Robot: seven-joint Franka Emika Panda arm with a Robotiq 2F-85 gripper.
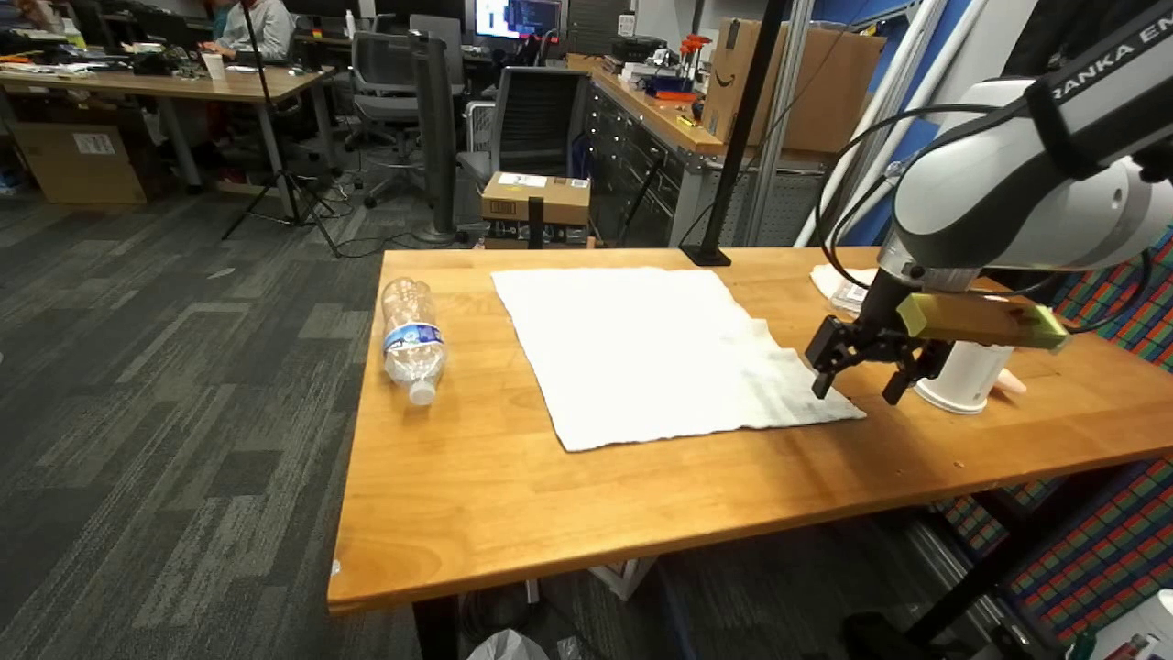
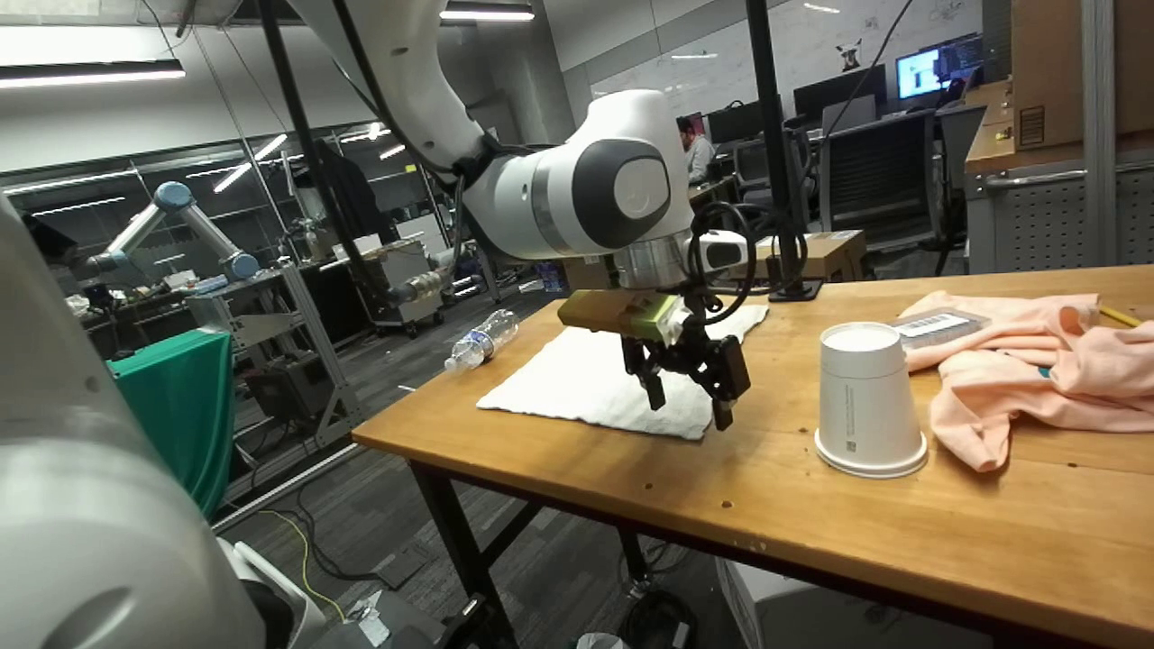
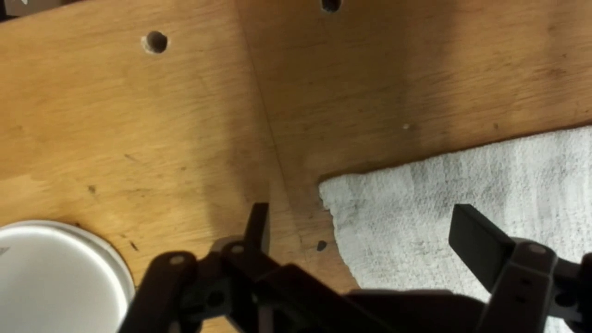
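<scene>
A white towel (image 1: 649, 352) lies spread flat on the wooden table, slightly rumpled toward its right end. Over its near right corner hangs my gripper (image 1: 854, 396), its fingers wide apart with nothing between them. The wrist view shows the towel (image 3: 410, 222) below the fingers, its corner lying between the two fingertips and some bare wood showing beside it. From the other side, the gripper (image 2: 689, 413) is seen raised a little above the tabletop and apart from the cloth.
An upturned white cup (image 2: 868, 406) stands close beside the gripper, with peach cloth (image 2: 1039, 368) and a small labelled packet (image 2: 938, 326) behind it. A clear plastic bottle (image 1: 413, 341) lies at the table's far left. The front strip of wood is clear.
</scene>
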